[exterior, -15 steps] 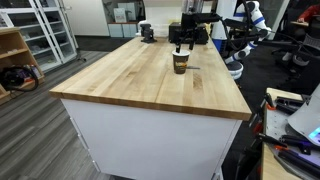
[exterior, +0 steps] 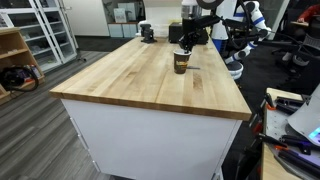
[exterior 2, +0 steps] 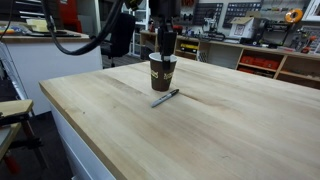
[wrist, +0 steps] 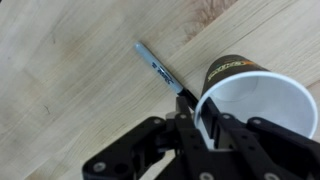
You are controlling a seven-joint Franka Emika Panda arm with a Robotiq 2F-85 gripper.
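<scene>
A dark brown paper cup (exterior: 181,65) with a white inside stands upright on the wooden tabletop. My gripper is right at its rim, pointing down. The wrist view has the two fingertips slightly apart, with the near edge of the cup (wrist: 262,100) running between them. One finger appears outside the wall and the other inside; whether either touches it I cannot tell. In the second exterior view, the dark fingers reach down at the cup (exterior 2: 162,76). A grey marker with a black cap (wrist: 160,68) lies beside the cup.
The wooden tabletop (exterior 2: 210,130) is clear around the cup and marker. In the first exterior view, a dark machine (exterior: 147,33) stands beyond the far end of the table.
My gripper has come down from above the cup to its rim. The cup and marker look unmoved.
</scene>
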